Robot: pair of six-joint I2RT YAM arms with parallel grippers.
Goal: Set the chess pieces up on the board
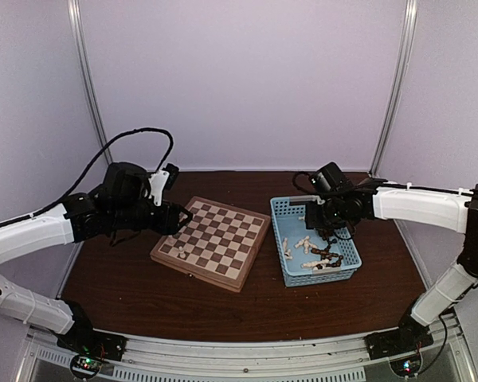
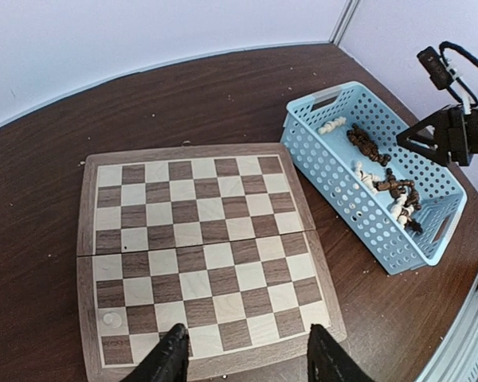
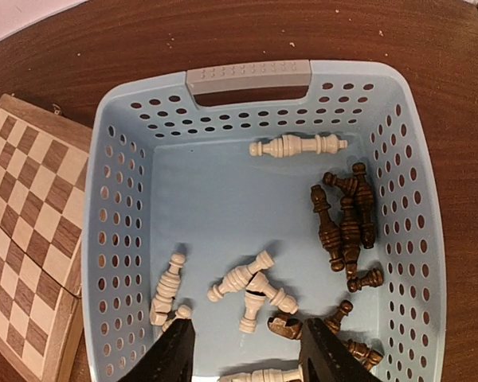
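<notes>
The brown-and-cream chessboard [image 1: 223,235] lies on the table, bare except for two white pieces standing in a corner area. My left gripper hangs above the board, fingers apart and nothing between them. To the board's right, the blue basket [image 1: 280,263] holds loose pieces lying on their sides. Over it is my right gripper, also open and empty. Below its fingers, several white pieces [image 3: 239,276] and dark pieces [image 3: 350,236] are scattered. One white piece [image 3: 299,145] lies alone by the far wall.
The basket's perforated walls and grey handle [image 3: 248,76] rise around the pieces. Bare dark table [image 1: 143,294] surrounds the board and basket. Little room separates the board from the basket.
</notes>
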